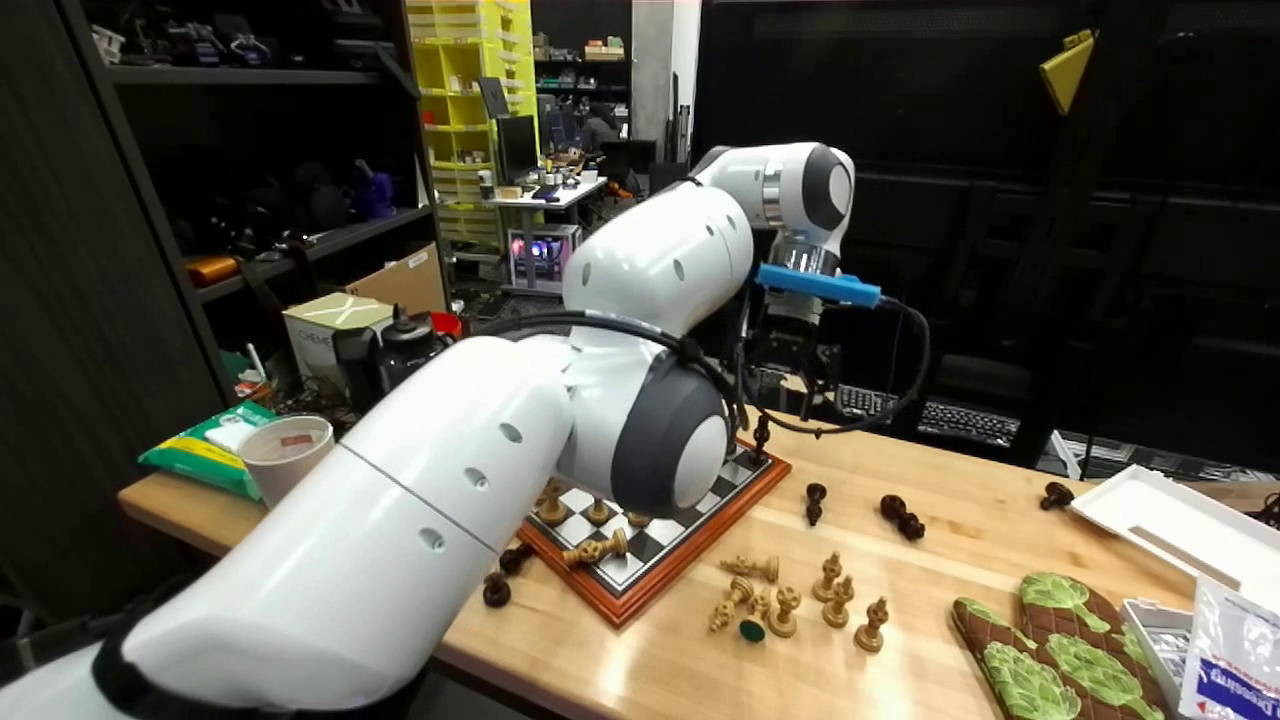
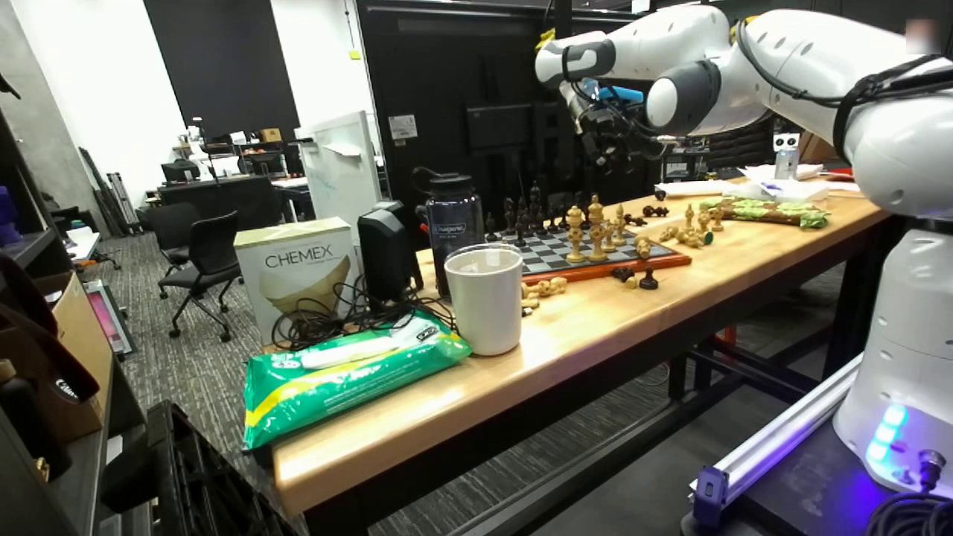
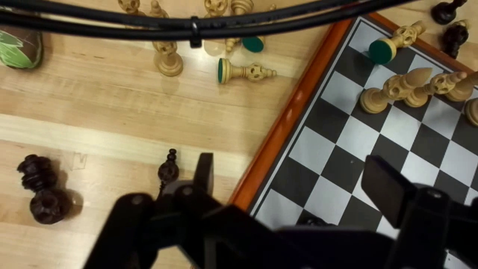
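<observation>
My gripper is open above the far edge of the chessboard point(image 3: 286, 116), its fingers wide apart. Nothing is held between them. In the second exterior view the gripper point(image 2: 616, 153) hangs well above the board and table. A dark chess piece point(image 3: 313, 221) is partly hidden low between the fingers. Another dark piece point(image 3: 168, 172) lies on the wood beside the left finger, and two more dark pieces point(image 3: 49, 206) lie further left. Light pieces point(image 3: 376, 99) stand on the board, while one light piece point(image 3: 390, 48) lies on its side there. Off the board, a light piece point(image 3: 246, 71) lies flat.
A patterned oven mitt point(image 1: 1068, 654) and a white tray point(image 1: 1182, 528) occupy the table's right side. At the other end are a white cup point(image 2: 485, 299), a dark bottle point(image 2: 453, 223) and a green packet point(image 2: 357, 371). Cables point(image 3: 269, 20) cross the top of the wrist view.
</observation>
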